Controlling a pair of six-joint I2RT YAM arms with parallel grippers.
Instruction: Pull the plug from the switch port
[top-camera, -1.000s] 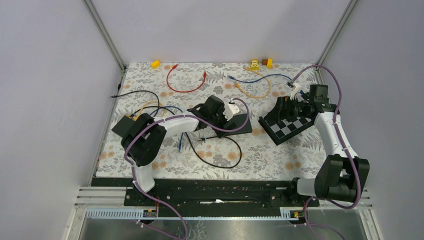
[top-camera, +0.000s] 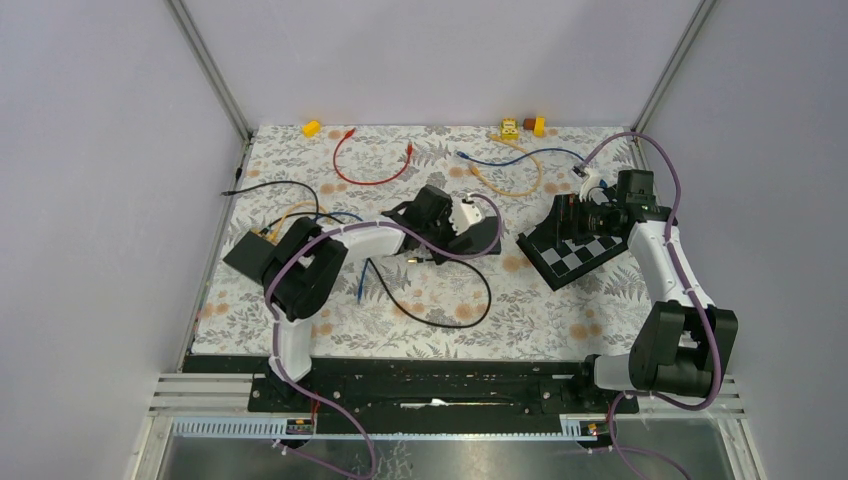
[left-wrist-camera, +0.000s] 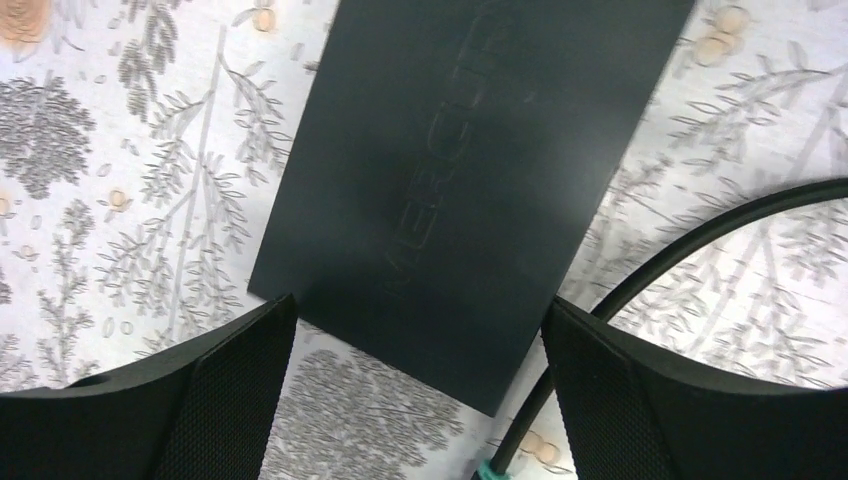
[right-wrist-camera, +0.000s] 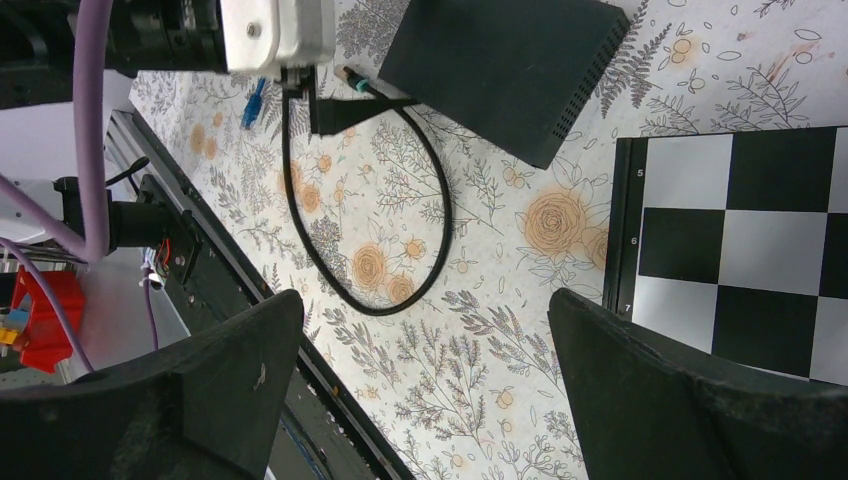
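A black switch box marked MERCUR lies on the floral mat near the centre, partly under the left arm in the top view; its far edge with vents shows in the right wrist view (right-wrist-camera: 500, 70). My left gripper is open over the box's near edge, its right finger close to the box corner. A black cable (left-wrist-camera: 700, 240) runs beside the box; its plug end with a teal band (right-wrist-camera: 355, 82) lies by the box, and I cannot tell whether it sits in a port. My right gripper stands open above the checkerboard's left side, nothing between its fingers.
A checkerboard board (top-camera: 555, 260) is at right. Red (top-camera: 370, 182), blue and yellow cables and small yellow blocks (top-camera: 508, 130) lie at the back. Another dark box (top-camera: 240, 258) is at left. The front centre holds the black cable loop and a blue cable end.
The left arm has shifted slightly toward the back; the switch box and black cable have moved the same way, with the cable loop now wider. The right arm is still.
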